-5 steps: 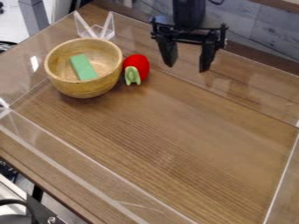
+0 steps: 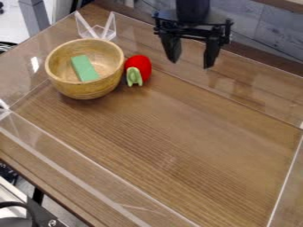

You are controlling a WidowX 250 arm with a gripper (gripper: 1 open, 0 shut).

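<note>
A black gripper [image 2: 192, 50] hangs at the top centre of the camera view, its two fingers apart and pointing down, with nothing visible between them. It is above and to the right of a red object with a pale green part [image 2: 138, 71], which lies on the wooden table beside a wooden bowl [image 2: 104, 83]. A green block [image 2: 83, 68] is inside the bowl.
Clear plastic strips [image 2: 98, 26] stand at the back left. The table [image 2: 178, 151] is bare across its middle, right and front. Black cables show at the lower left, off the table's edge.
The gripper has risen slightly over the last second. The bowl, block and red object have not moved.
</note>
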